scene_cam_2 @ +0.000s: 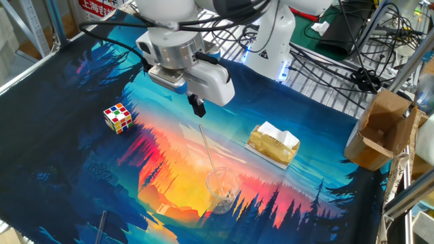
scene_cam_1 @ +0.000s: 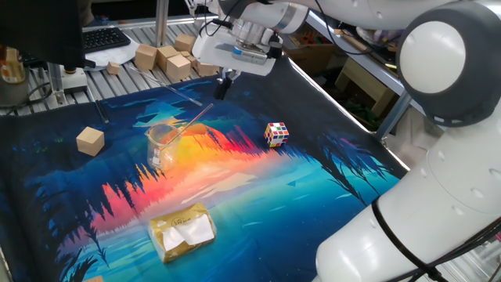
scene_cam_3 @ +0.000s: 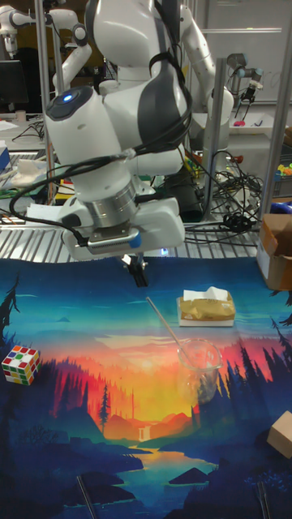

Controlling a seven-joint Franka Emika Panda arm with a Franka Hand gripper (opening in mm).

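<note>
My gripper point(scene_cam_1: 225, 84) hangs above the mat, pointing down. Its dark fingertips sit close together, and nothing shows between them; in the third exterior view the gripper point(scene_cam_3: 136, 272) is at the mat's robot-side part. A clear beaker point(scene_cam_1: 159, 150) stands on the mat with a thin rod point(scene_cam_2: 206, 147) leaning out over its rim. Apart from it are a Rubik's cube point(scene_cam_2: 118, 118) and a gold tissue pack point(scene_cam_2: 273, 144) with white tissue on top. A wooden block point(scene_cam_1: 91, 141) rests on the mat's opposite side from the cube. None of them touches my gripper.
Several wooden blocks point(scene_cam_1: 166, 57) are grouped on the slatted table beyond the mat. An open cardboard box point(scene_cam_2: 380, 129) stands by the mat's edge. A thin dark stick point(scene_cam_2: 101, 227) lies on the mat. Bare mat separates the cube from the tissue pack.
</note>
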